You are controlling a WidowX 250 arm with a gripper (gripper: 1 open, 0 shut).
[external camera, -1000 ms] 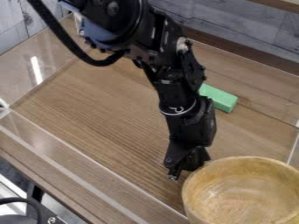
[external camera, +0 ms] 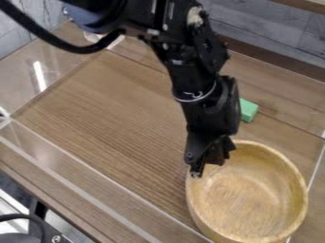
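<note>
The black gripper hangs over the left rear rim of a yellow-tan oval bowl at the lower right, its fingertips near that rim. Its fingers look close together; whether anything thin is between them I cannot make out.
A green block lies behind the arm on the right of the wooden table. The table's left and middle are clear. A wall stands at the back, and a dark cable shows at the lower left.
The gripper has risen and moved back slightly. The bowl has shifted back and to the left, and more of it shows.
</note>
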